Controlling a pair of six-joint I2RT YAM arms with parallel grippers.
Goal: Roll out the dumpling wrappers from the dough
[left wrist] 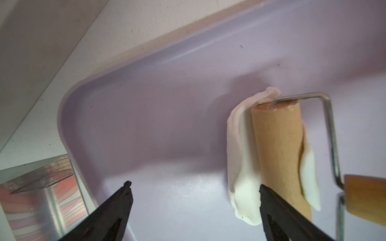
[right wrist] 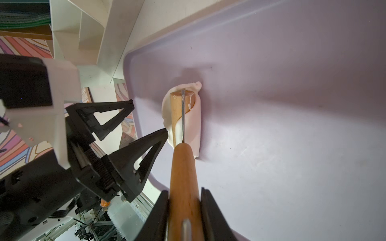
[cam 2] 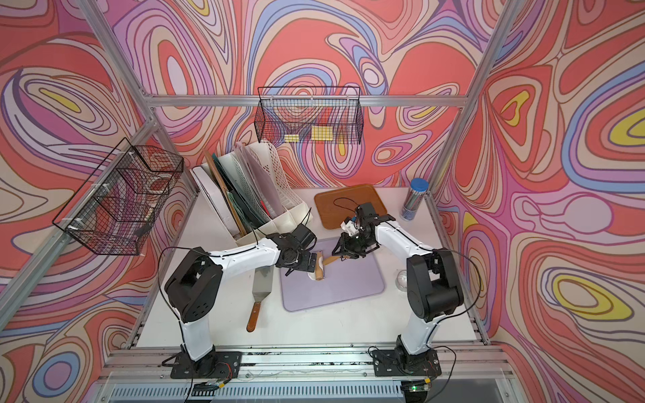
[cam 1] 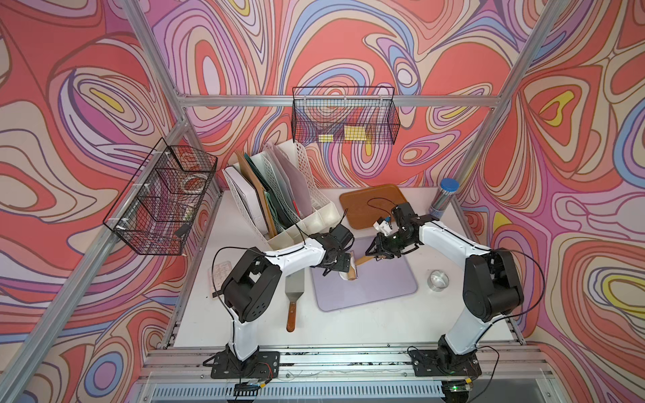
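White dough is wrapped partly around the wooden roller, its edges curling up on both sides; both are on the lilac mat. A bent metal rod joins the roller to a wooden handle. My right gripper is shut on that handle. Beside the dough, my left gripper stands open, the fingers spread above the mat. One of its fingertips overlaps the near part of the dough and roller in the left wrist view; whether it touches them I cannot tell.
A metal spatula lies left of the mat. To the right stands a small glass bowl. Behind are a brown tray, a blue-lidded jar and a white rack of boards. The mat's front right is clear.
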